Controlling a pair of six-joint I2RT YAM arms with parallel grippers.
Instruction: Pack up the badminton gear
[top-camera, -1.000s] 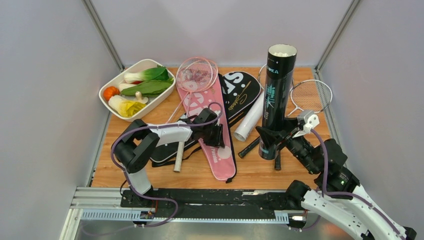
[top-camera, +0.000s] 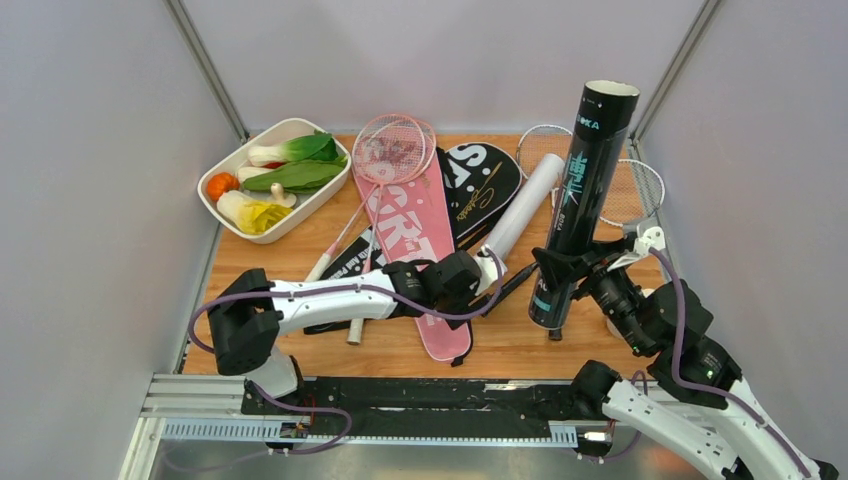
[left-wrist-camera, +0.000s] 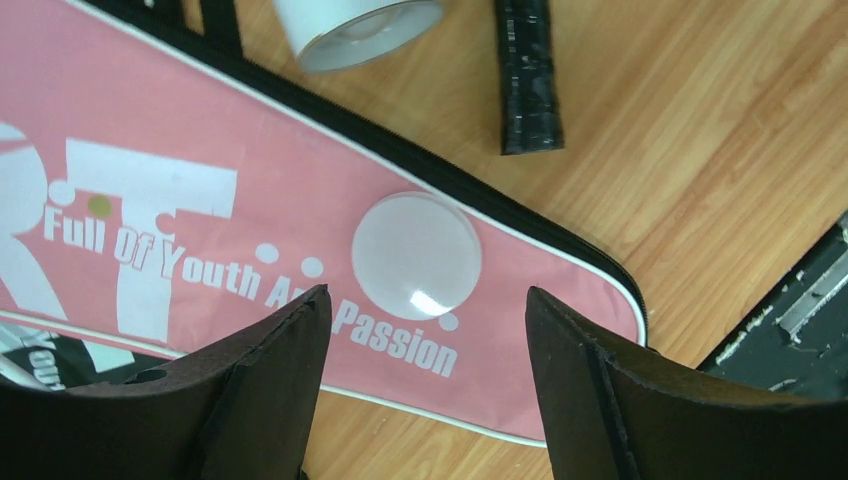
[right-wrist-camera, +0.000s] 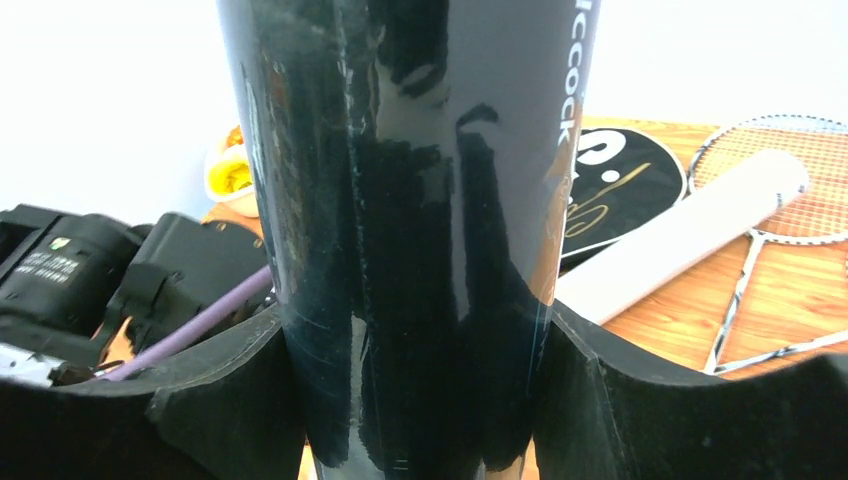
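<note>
A tall black shuttlecock tube (top-camera: 586, 150) stands nearly upright in my right gripper (top-camera: 555, 270), which is shut on its lower part; the tube fills the middle of the right wrist view. My left gripper is open above the pink racket bag (left-wrist-camera: 200, 260), its fingertips apart. A white tube (top-camera: 522, 208) lies diagonally beside the black racket bag (top-camera: 480, 185). Pink rackets (top-camera: 390, 150) lie across the bags on the left, pale rackets (top-camera: 630, 195) on the right. Dark racket handles (left-wrist-camera: 530, 90) show beside the white tube.
A white bin (top-camera: 215, 205) of vegetables sits at the back left. The side walls (top-camera: 120, 200) close in the table (top-camera: 225, 310). Bare wood shows at the front left and front right. My left arm stretches across the front middle.
My left gripper has moved right along the pink bag and turned. My right gripper has moved right and slightly up with the black tube, which now tilts a little.
</note>
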